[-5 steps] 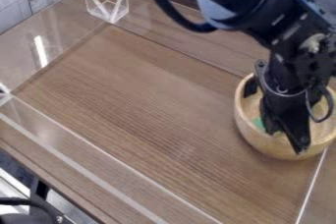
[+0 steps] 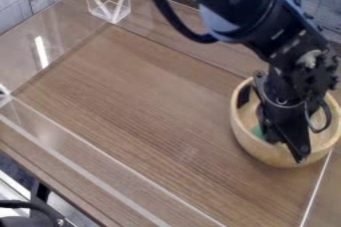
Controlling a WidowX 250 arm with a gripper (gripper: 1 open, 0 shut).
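Observation:
A light wooden bowl [image 2: 260,145] sits at the right of the table. My black gripper [image 2: 284,141] is lowered into it, its fingers pointing down and covering much of the interior. A small green thing [image 2: 257,128] shows inside the bowl, partly hidden behind the fingers. Whether anything is between the fingertips is hidden; the fingers' state is hard to make out.
The wooden table [image 2: 134,112] is bare across its left and middle. A clear angular plastic piece [image 2: 110,4] stands at the back left edge. Dark cables lie beyond the near left corner.
The bowl has shifted slightly left with my gripper in it.

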